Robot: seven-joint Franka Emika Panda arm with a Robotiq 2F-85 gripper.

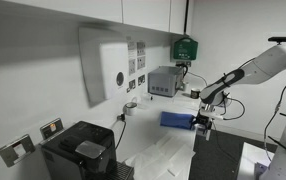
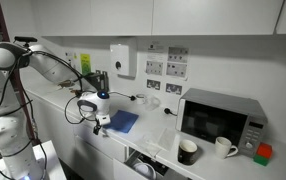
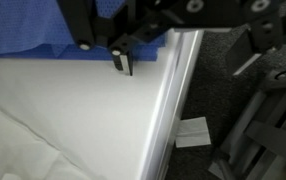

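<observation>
A blue cloth [image 1: 176, 120] lies flat on the white counter, close to its edge; it also shows in exterior view 2 [image 2: 123, 122] and at the upper left of the wrist view [image 3: 43, 38]. My gripper is open, its two fingers wide apart over the counter edge. One finger [image 3: 123, 64] is over the border of the cloth, the other out above the dark floor. Nothing is visible between them. Exterior view 1 has the gripper [image 1: 203, 126] low beside the cloth; whether it touches the cloth is unclear.
White sheets [image 1: 163, 157] lie on the counter. A microwave [image 2: 219, 122], a dark mug [image 2: 187, 151] and a white mug [image 2: 225, 147] stand along it, with a green and red block stack [image 2: 263, 153] at the far end. Below, a drawer [image 2: 146, 167] stands open. A black appliance [image 1: 78, 150] is at the near end.
</observation>
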